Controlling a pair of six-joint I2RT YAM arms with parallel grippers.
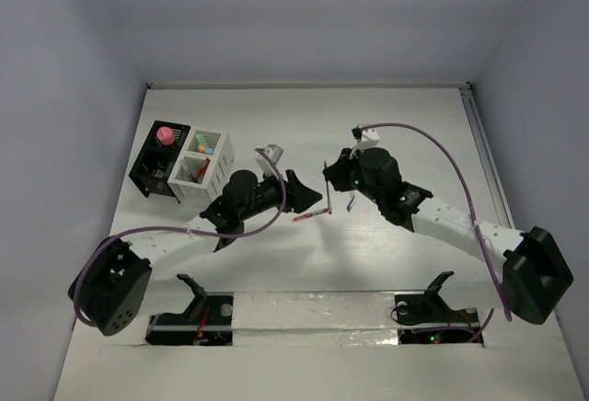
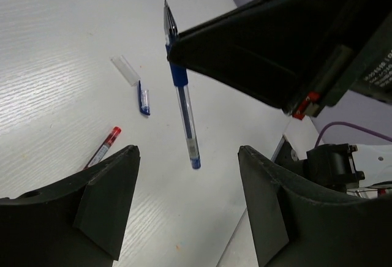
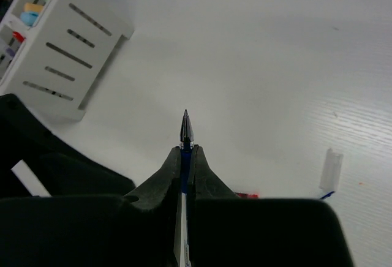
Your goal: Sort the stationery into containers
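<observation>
A clear pen with a blue grip [image 2: 185, 111] hangs steeply tilted above the table, its metal tip up. My right gripper is shut on it near that tip. My left gripper faces the pen with its fingers apart; the pen's lower end appears in the gap, not visibly touched. A red pen [image 1: 311, 214] and a small blue and clear piece [image 2: 144, 98] lie on the table below. At the left stand a white organizer [image 1: 218, 174] and a black container [image 1: 140, 178].
Colored stationery fills parts of the white organizer, and a pink roll [image 1: 166, 135] sits in the black container. Another clear piece [image 2: 125, 70] lies by the blue one. Both grippers are close together mid-table; the back of the table [image 1: 313, 111] is clear.
</observation>
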